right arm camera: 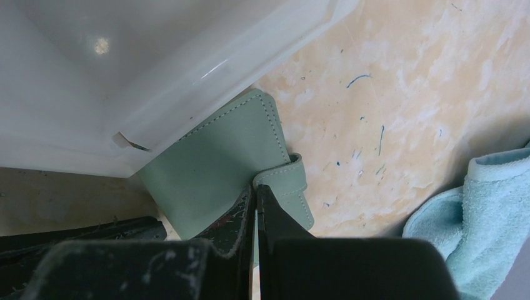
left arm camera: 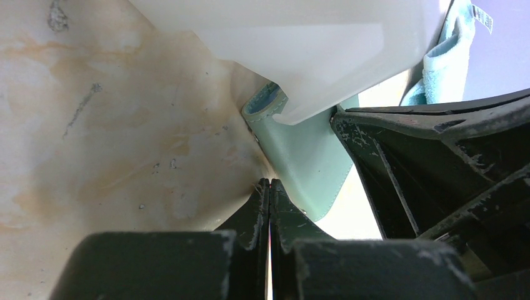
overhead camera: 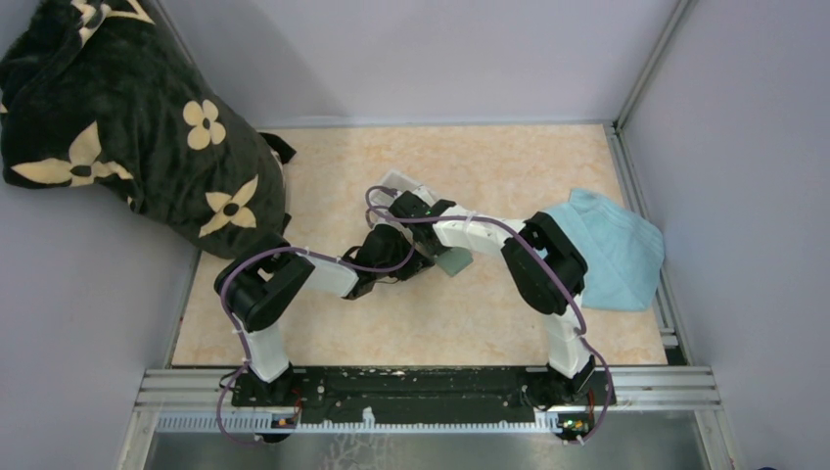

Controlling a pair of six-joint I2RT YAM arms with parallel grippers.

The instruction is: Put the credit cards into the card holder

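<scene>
The card holder [right arm camera: 209, 159] is sage green with stitched edges and a snap strap [right arm camera: 282, 177]. It lies on the table, partly covered by the overhanging rim of a white bin. My right gripper is shut, its tips over the holder beside the strap. In the left wrist view the holder [left arm camera: 297, 159] shows its edge and an opening with something dark blue inside. My left gripper is shut with its tips close to the holder's near edge; nothing shows between the fingers. No loose credit cards can be made out.
The white bin [right arm camera: 69, 94] stands against the holder. A light-blue towel [overhead camera: 612, 253] covers the table's right side, and a dark patterned cushion [overhead camera: 147, 117] leans at the left. The front and back right of the table are otherwise bare.
</scene>
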